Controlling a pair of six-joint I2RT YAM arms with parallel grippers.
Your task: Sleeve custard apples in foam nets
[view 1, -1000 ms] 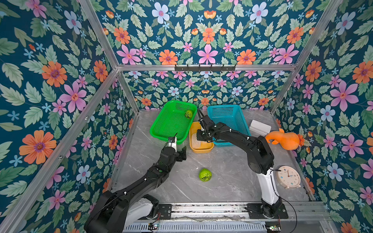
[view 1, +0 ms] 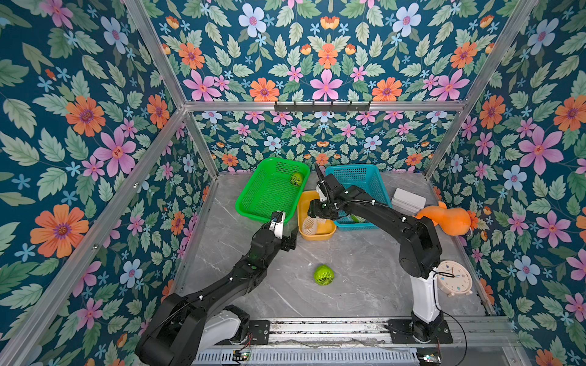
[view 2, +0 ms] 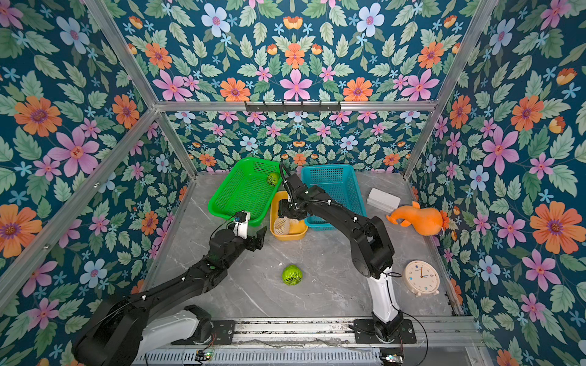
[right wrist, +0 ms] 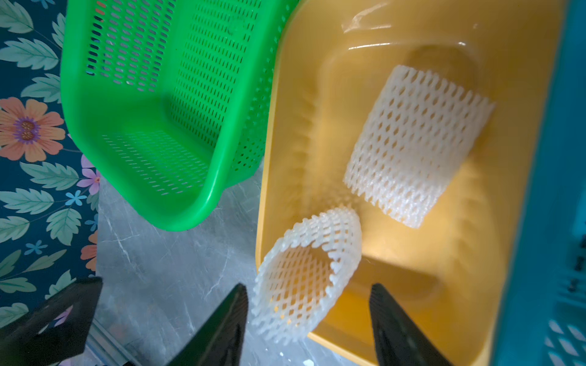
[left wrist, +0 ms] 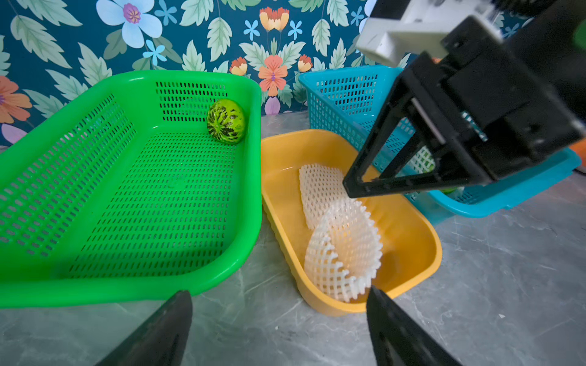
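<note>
A yellow tray (left wrist: 282, 256) holds two white foam nets: a flat one (right wrist: 418, 143) toward the back and an open, upright-curled one (right wrist: 299, 274) at its front. My right gripper is open above the tray, over the front net. My left gripper stands open in front of the green basket and yellow tray, empty. A green custard apple (view 1: 323, 275) lies on the table in front; another (left wrist: 226, 122) sits in the green basket (left wrist: 244, 183). Green fruit partly in netting shows in the blue basket (left wrist: 482, 207), behind the right arm.
A white stack of blocks (view 1: 407, 200), an orange plush toy (view 1: 448, 219) and a clock (view 1: 454, 277) line the right side. The table is clear at front left and around the loose fruit.
My right gripper has moved up over the yellow tray, where a net now stands curled open. My left gripper shifted slightly right.
</note>
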